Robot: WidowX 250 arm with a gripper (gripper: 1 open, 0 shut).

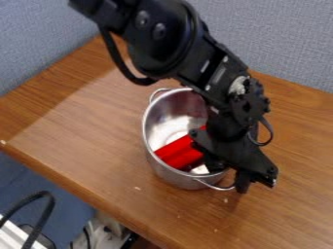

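Observation:
A steel pot [163,124] with thin wire handles stands on the wooden table, holding red objects [174,150] and something white at its bottom. My black gripper [239,181] reaches down over the pot's right side, beside the lower handle. Its fingertips are dark and partly hidden, so what lies between them cannot be made out clearly; it looks shut at the pot's rim or handle.
The wooden table [78,117] is clear to the left and right of the pot. Its front-left edge drops to a blue floor with black cables and white items. A grey padded wall runs along the back.

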